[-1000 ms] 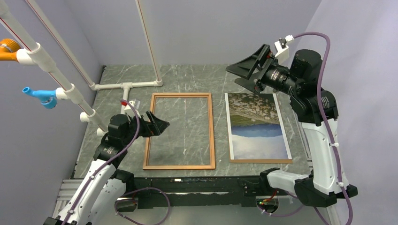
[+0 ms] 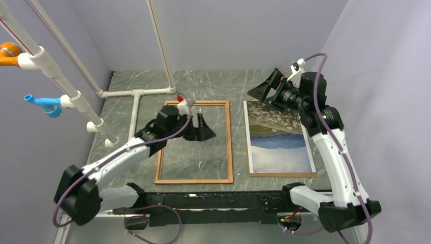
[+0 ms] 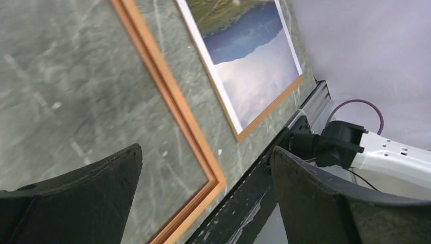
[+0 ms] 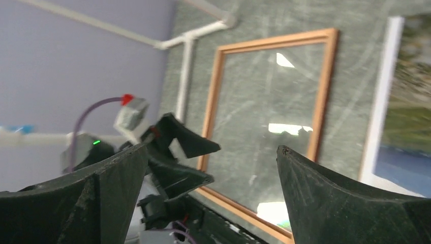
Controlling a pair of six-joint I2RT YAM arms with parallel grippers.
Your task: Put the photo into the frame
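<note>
An empty wooden frame (image 2: 229,147) lies flat on the grey marbled table, the tabletop showing through it. To its right rests a landscape photo (image 2: 280,152) with white borders, on a brown board (image 2: 282,175) that shows along its near edge. Above the frame's interior hangs my left gripper (image 2: 203,131), open and empty. My right gripper (image 2: 262,91) is open too, raised over the far left corner of the photo and touching nothing. In the left wrist view, bare table and the frame's near right corner (image 3: 216,183) show between and beyond the fingers.
White pipes (image 2: 134,93) run along the table's far left, and a slanting pipe stand with a blue nozzle (image 2: 48,105) rises at the left. A dark rail (image 2: 203,202) borders the near edge. Bare table separates frame and photo.
My left gripper has moved right, from the frame's left side to over its interior. My right gripper has come lower and nearer the photo. Frame and photo have stayed put.
</note>
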